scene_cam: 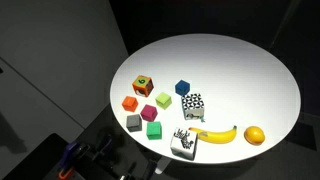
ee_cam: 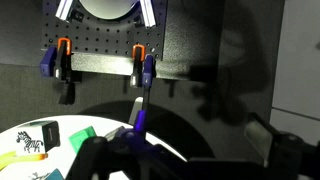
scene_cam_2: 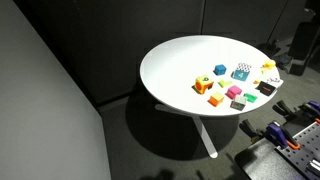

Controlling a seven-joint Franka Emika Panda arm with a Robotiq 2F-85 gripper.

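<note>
In the wrist view my gripper stands open, its dark fingers (ee_cam: 95,155) wide apart with nothing seen between them. It hangs over the gap beside the round white table (scene_cam: 235,75). On that table are an orange-yellow cube (scene_cam: 143,84), a red-orange cube (scene_cam: 130,103), a magenta cube (scene_cam: 149,113), a grey cube (scene_cam: 134,122), a green cube (scene_cam: 154,130), a lime cube (scene_cam: 163,101) and a blue cube (scene_cam: 182,88). A patterned black-and-white box (scene_cam: 193,105), a white box with black marks (scene_cam: 184,144), a banana (scene_cam: 216,135) and an orange (scene_cam: 255,134) lie nearby.
A perforated metal mounting plate (ee_cam: 105,38) carries clamps with blue and orange handles, including a right-hand clamp (ee_cam: 138,65). Dark floor (ee_cam: 225,110) separates it from the table. The far side of the tabletop is bare. A grey wall panel (scene_cam: 60,60) stands left.
</note>
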